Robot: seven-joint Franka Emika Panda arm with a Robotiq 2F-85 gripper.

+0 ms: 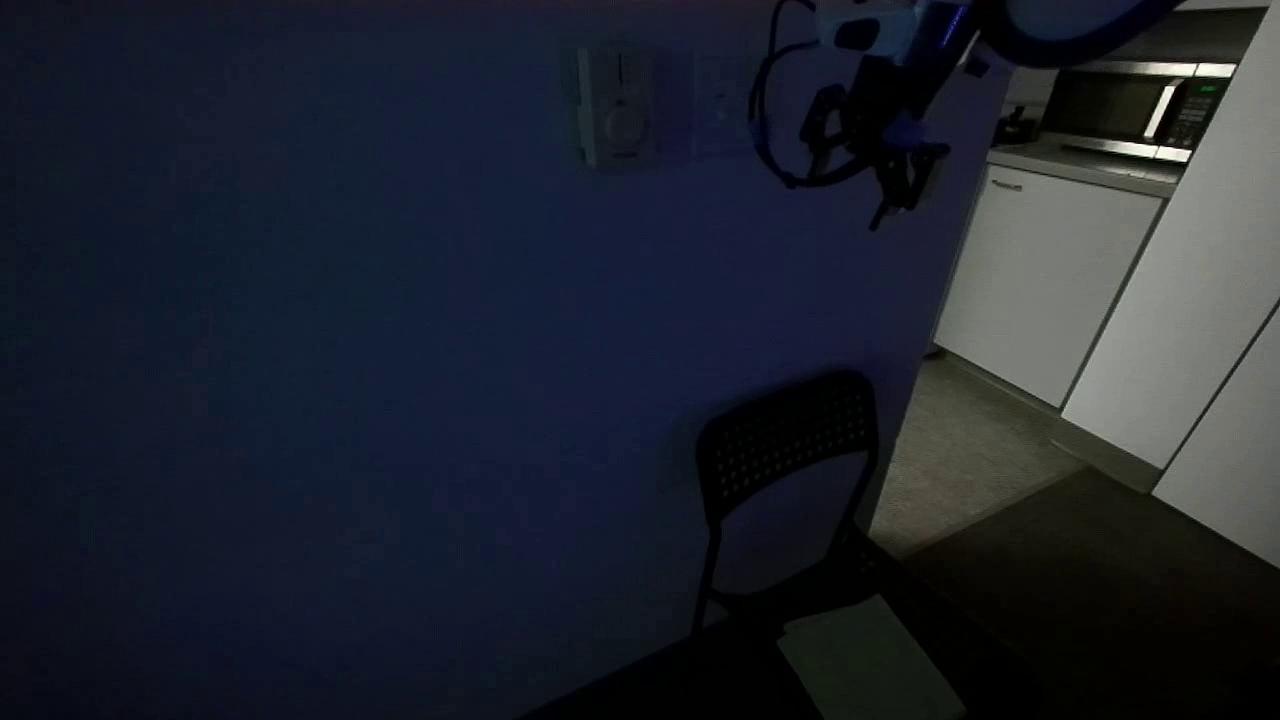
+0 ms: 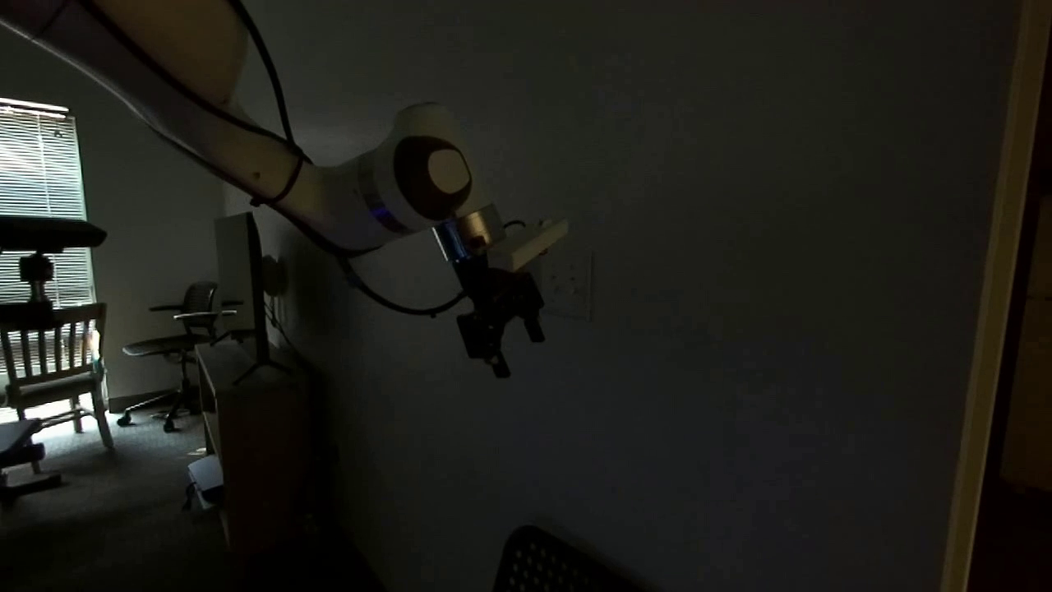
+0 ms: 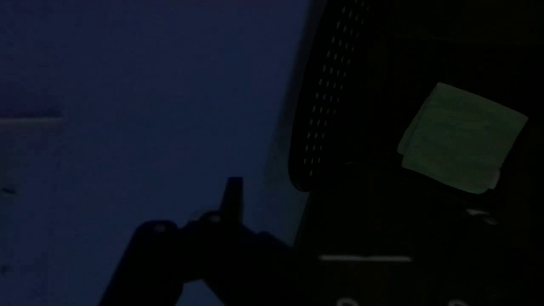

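Observation:
My gripper hangs in front of the wall in exterior view 2, its two fingers apart and nothing visible between them. Exterior view 1 has the gripper at the upper right, above the chair. A wall plate with switches lies just beyond the gripper, and I cannot tell how far. The same plate is faint in exterior view 1, left of the arm. In the wrist view a finger is only a dark outline. A folded pale cloth rests on the dark seat, well away from the gripper.
A black chair stands against the wall below the arm. A pale control box is mounted left of the switch plate. To the right are white cabinets and a microwave. The room is very dark.

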